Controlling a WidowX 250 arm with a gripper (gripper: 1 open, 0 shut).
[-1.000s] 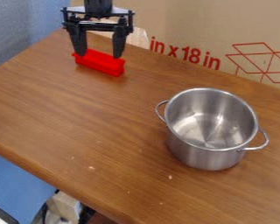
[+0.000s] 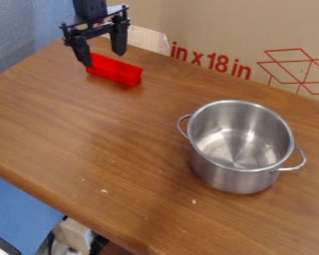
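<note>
My black gripper (image 2: 100, 48) hangs at the top left of the camera view, open, its two fingers over a red rectangular block (image 2: 115, 71) that lies on the wooden table (image 2: 96, 159). The fingers are just above the block's back part; whether they touch it is unclear.
A steel pot (image 2: 241, 146) with two side handles stands on the right half of the table. A cardboard panel (image 2: 255, 45) with printed lettering stands behind. The table's left edge borders a blue surface (image 2: 16, 204). The middle and front of the table are clear.
The gripper has turned and shifted slightly left, its span looking narrower from this view. The red block and pot look unmoved.
</note>
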